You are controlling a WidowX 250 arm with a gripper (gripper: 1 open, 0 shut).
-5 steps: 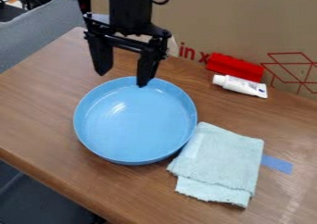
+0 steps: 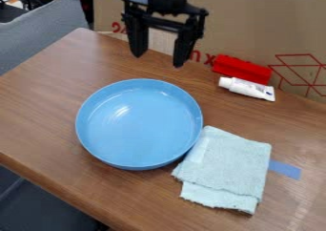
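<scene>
My gripper [image 2: 160, 39] hangs open above the back of the table, its two black fingers pointing down with nothing between them. Below and in front of it a light blue plate [image 2: 139, 124] lies on the wooden table. A pale folded cloth [image 2: 223, 170] lies to the plate's right, near the front edge. A white tube [image 2: 247, 89] lies at the back right, in front of a red object [image 2: 241, 70].
A cardboard panel [image 2: 268, 30] stands along the back. The left part of the table [image 2: 51, 82] is bare. A blue tape strip [image 2: 284, 168] is right of the cloth. A grey surface borders the table's left.
My gripper has moved up and back, away from the plate, and slightly to the right. The plate, cloth and tube have not moved.
</scene>
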